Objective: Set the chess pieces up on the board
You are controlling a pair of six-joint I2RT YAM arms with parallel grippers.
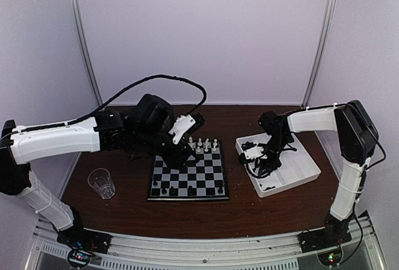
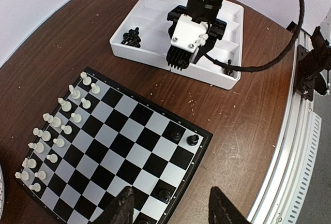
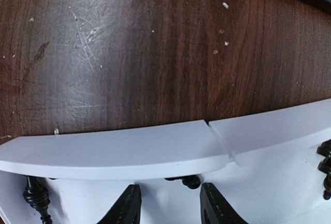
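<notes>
The chessboard (image 2: 111, 154) carries white pieces (image 2: 75, 92) along its far side and several black pieces (image 2: 192, 139) on the near side. My left gripper hangs above the board, its fingers apart with nothing seen between them. My right gripper is inside the white tray (image 3: 108, 151), fingers apart, just short of a small black piece (image 3: 190, 181) lying by the tray wall. Another black piece (image 3: 36, 195) lies to its left, and more (image 3: 326, 167) at the right edge.
A clear glass (image 1: 101, 183) stands at the left of the table. Bare wood (image 1: 262, 217) is free in front of the tray and around the board.
</notes>
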